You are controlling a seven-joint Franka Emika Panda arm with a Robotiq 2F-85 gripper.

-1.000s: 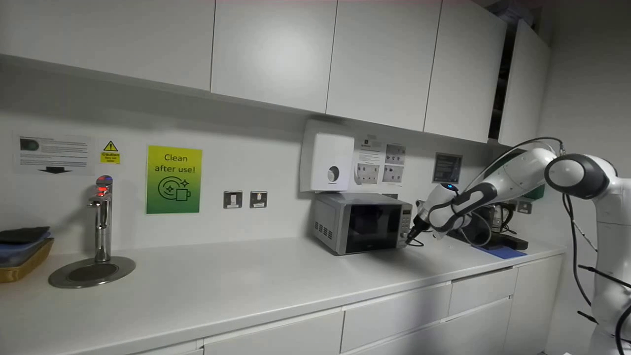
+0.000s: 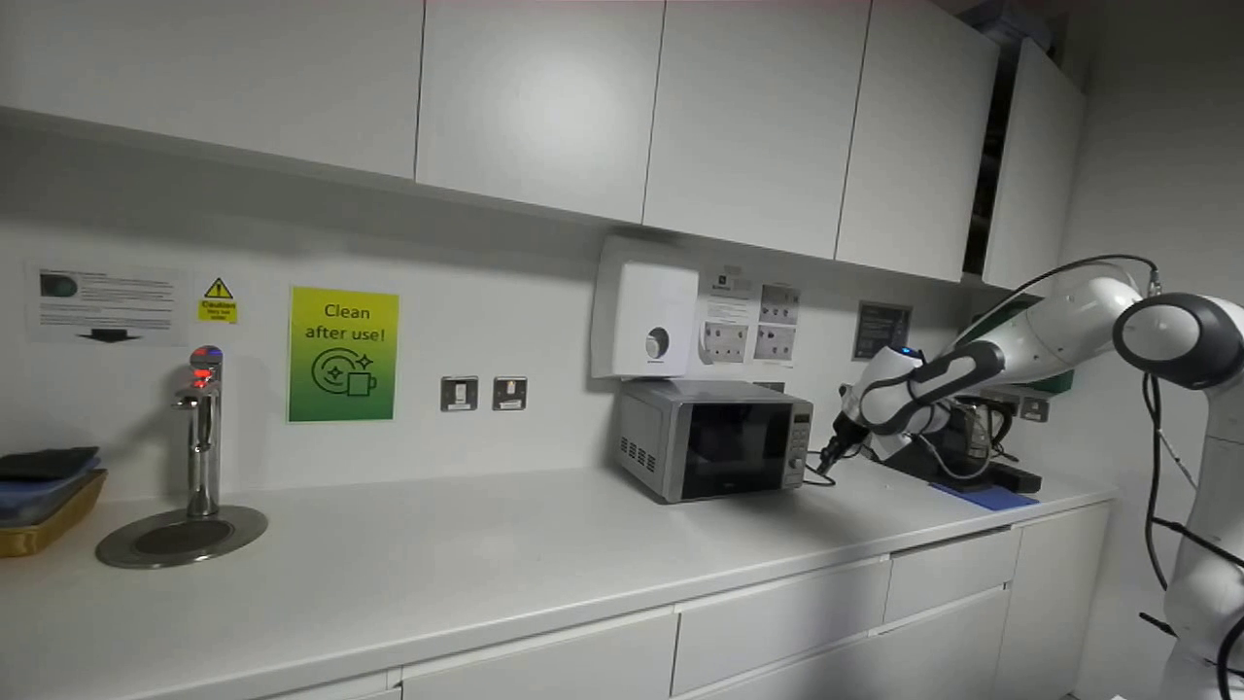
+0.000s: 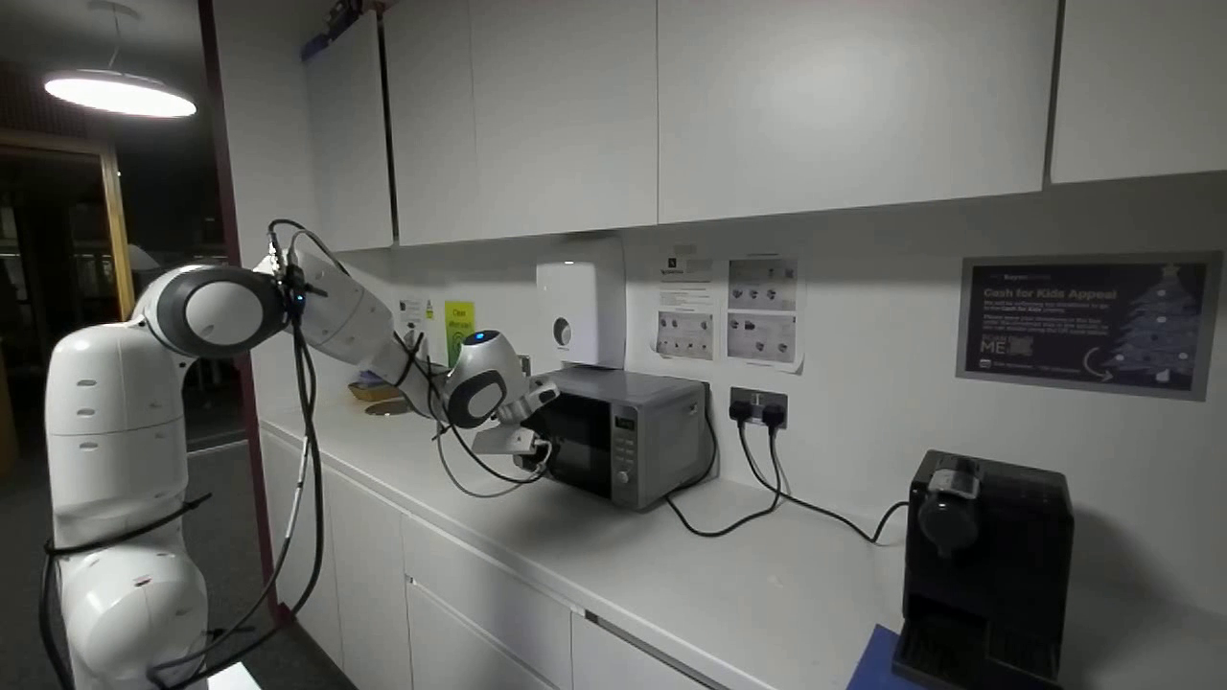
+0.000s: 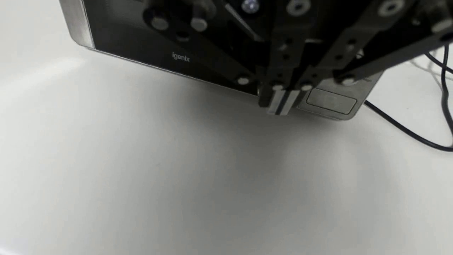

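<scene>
A silver microwave [image 2: 655, 437] with a black glass door [image 3: 575, 442] stands on the counter, its door closed. In the wrist view, the wide rectangular button [image 4: 335, 102] is at the lower corner of its control panel. My gripper is shut, with nothing showing between its fingers. There its tips appear just left of that button, over the edge of the black door front [image 4: 140, 46]. From the side, the gripper [image 2: 825, 465] shows a small gap to the right of the microwave's front. The gripper's body hides the upper panel in the wrist view.
Black power cables [image 3: 736, 529] run along the counter behind and beside the microwave. A black coffee machine [image 3: 989, 552] sits on a blue mat farther along. Bare counter [image 2: 466, 548] extends left of the microwave towards the tap [image 2: 203, 443].
My gripper has drawn back to the right, away from the microwave's control panel, and the arm has shifted right with it. The microwave stands as before, door closed.
</scene>
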